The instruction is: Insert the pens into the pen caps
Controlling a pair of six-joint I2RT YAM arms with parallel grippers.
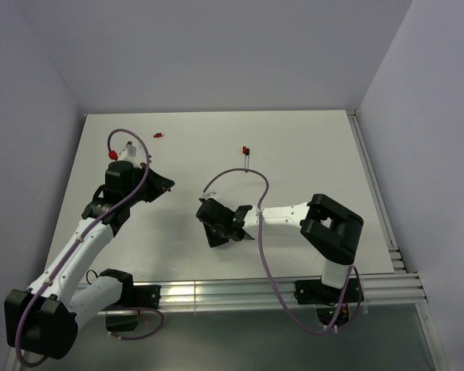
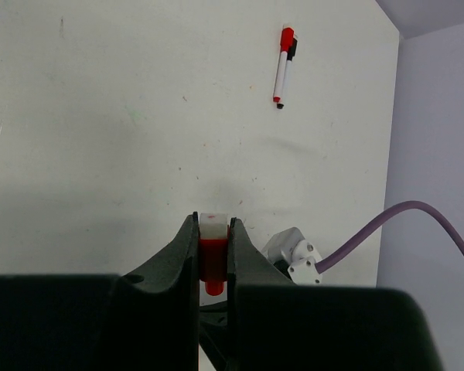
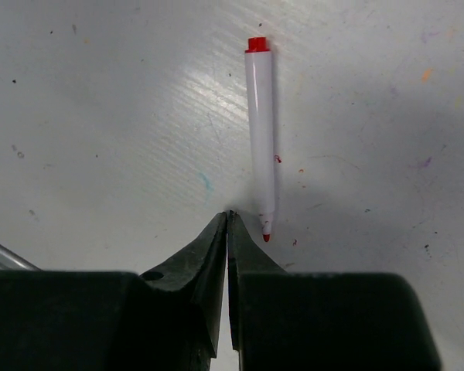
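My left gripper is shut on a red pen cap point(image 2: 213, 263), whose far end looks white. From the top view, that gripper point(image 1: 171, 185) hangs over the left half of the table. A white uncapped pen point(image 3: 261, 131) with a red end lies on the table in the right wrist view, its red tip pointing towards my right gripper. That gripper's fingertips are together just left of the pen's tip, with nothing between them. The pen is hidden beneath the right arm in the top view.
Side by side farther back lie a red-capped pen point(image 2: 282, 66) and a black-capped pen point(image 2: 288, 69). A small red piece point(image 1: 158, 135) rests near the table's back left. Much of the table's right side is clear.
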